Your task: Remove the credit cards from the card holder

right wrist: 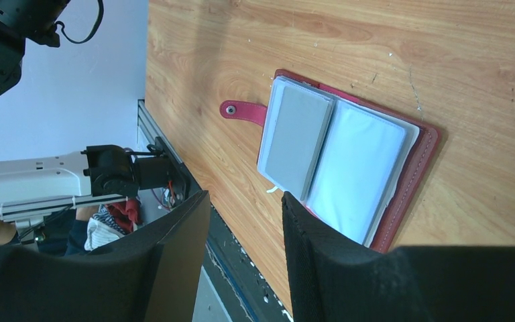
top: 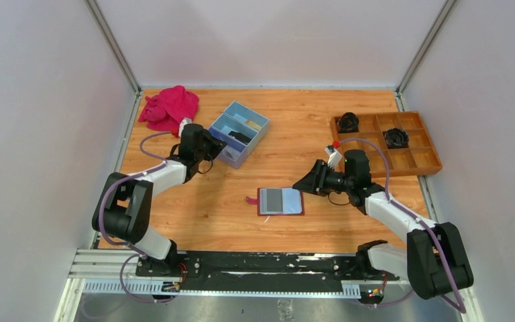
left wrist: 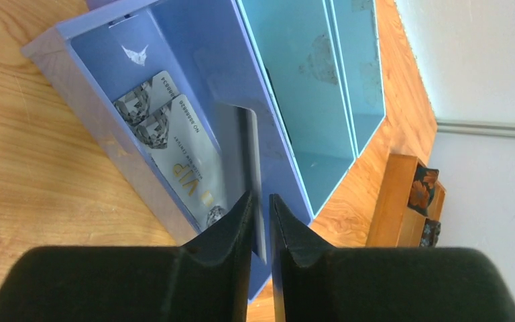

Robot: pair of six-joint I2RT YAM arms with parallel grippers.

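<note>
The dark red card holder (right wrist: 416, 161) lies open on the table, with clear sleeves (right wrist: 298, 137) inside and its strap (right wrist: 245, 111) out to one side. Over the blue compartment of the box (top: 238, 162), my left gripper is slightly open. A blurred card (left wrist: 233, 144) stands nearly on edge between its fingers, close to the left one; contact is unclear. Flat beneath are grey-white cards (left wrist: 186, 149), one marked VIP. Beside the holder's right end, my right gripper is open and empty.
Other box compartments hold a black item (top: 240, 137) and a yellowish one (top: 253, 125). A pink cloth (top: 171, 107) lies back left. A wooden tray (top: 412, 161) with black coiled items stands at right. The card holder is near the table's centre.
</note>
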